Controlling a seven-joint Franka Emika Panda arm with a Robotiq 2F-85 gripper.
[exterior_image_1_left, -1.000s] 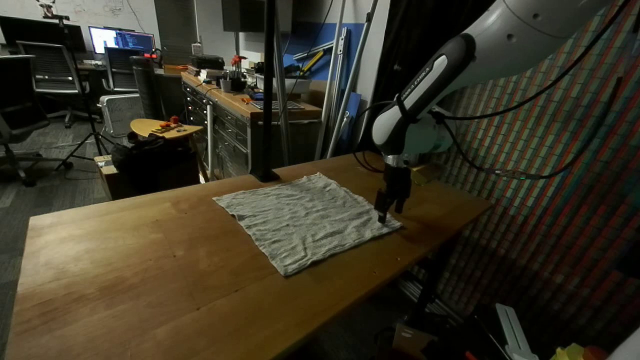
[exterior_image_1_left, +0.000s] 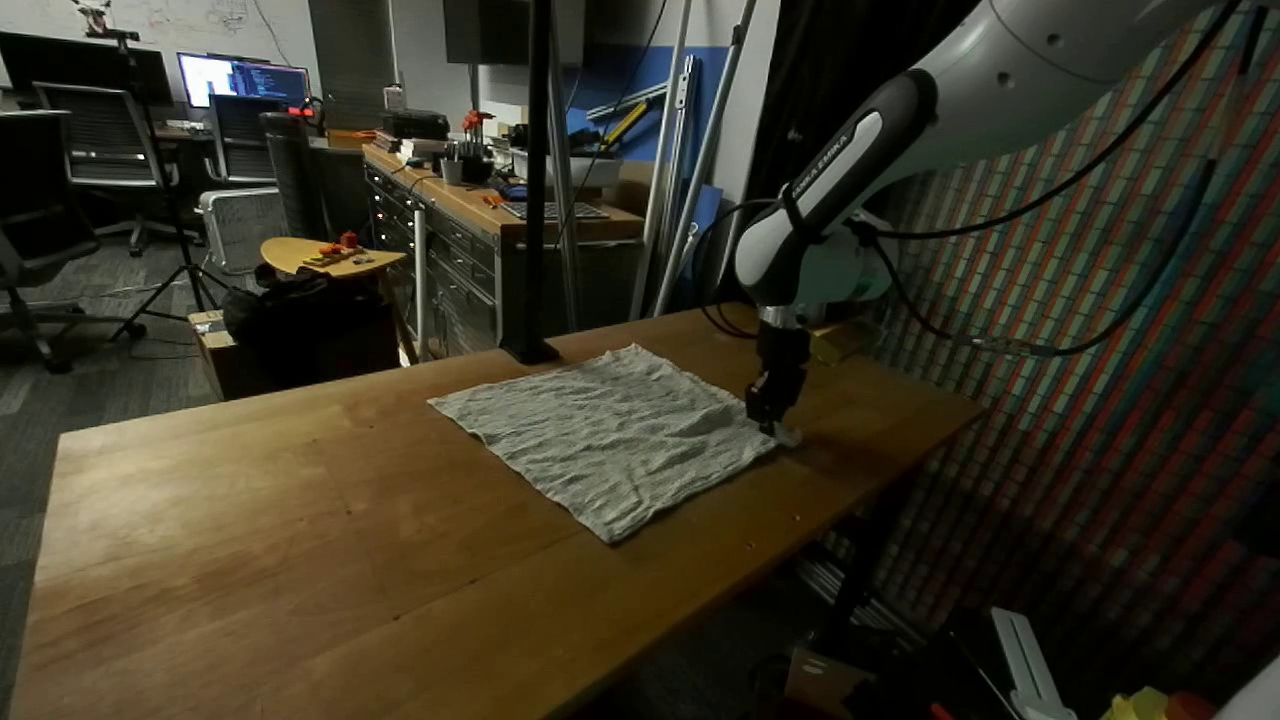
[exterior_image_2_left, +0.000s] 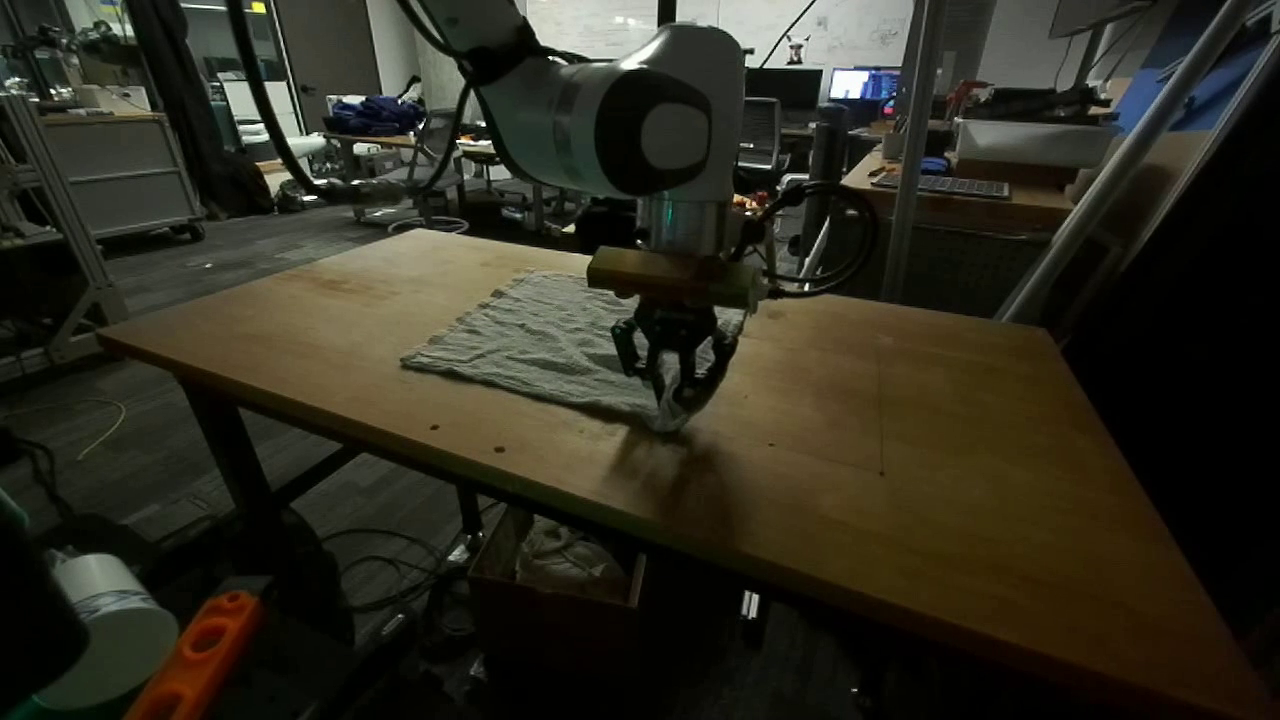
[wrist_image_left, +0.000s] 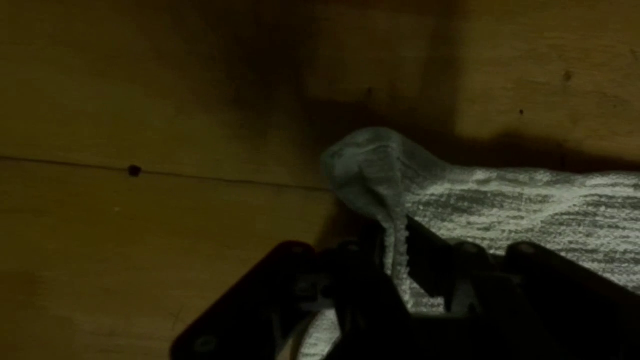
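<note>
A light grey, wrinkled cloth (exterior_image_1_left: 600, 420) lies spread on the wooden table, most of it flat. At its right corner in exterior view 1, my gripper (exterior_image_1_left: 775, 426) points down, low over the table. In the wrist view a fold of the cloth (wrist_image_left: 522, 207) runs up between the dark fingers, and the cloth's corner sticks out beyond them as a small puckered flap. So the gripper is shut on the cloth near that corner. From exterior view 2, the gripper (exterior_image_2_left: 672, 390) stands over the cloth's near corner (exterior_image_2_left: 663, 420).
Bare table (exterior_image_1_left: 240, 540) stretches left of the cloth in exterior view 1. In exterior view 2 the table's near edge runs close to the pinched corner, and open tabletop (exterior_image_2_left: 960, 480) lies to the right. A black post (exterior_image_1_left: 528, 240) stands at the table's far edge.
The gripper has closed on the cloth and shifted slightly left and back. The held corner has bunched up, and the cloth's front corner has slid right and a little back.
</note>
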